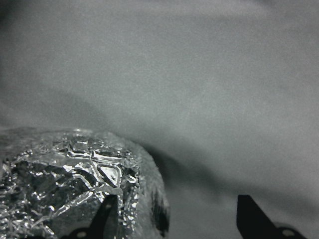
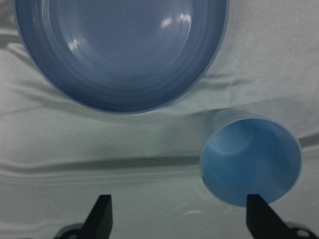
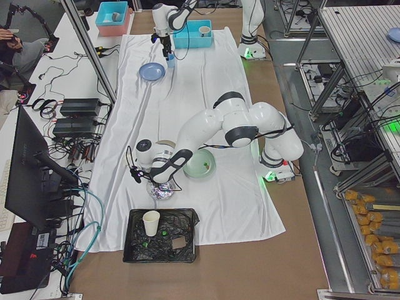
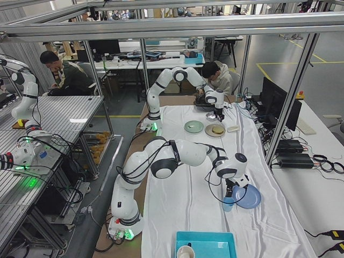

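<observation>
A crumpled foil bowl (image 3: 164,191) sits on the white cloth under my left gripper (image 3: 149,175); in the left wrist view the foil (image 1: 75,184) fills the lower left, and that gripper is open around its right rim. My right gripper stands open above a light blue cup (image 2: 249,159), with a blue plate (image 2: 122,55) just beyond. In the camera right view the cup (image 4: 228,205) is beside the plate (image 4: 248,198).
A green plate (image 3: 199,164) lies right of the foil bowl. A black lined tray (image 3: 134,247) with a white cup is in front. A turquoise bin (image 3: 193,42) holding a cup stands at the far end. The cloth's middle is fairly clear.
</observation>
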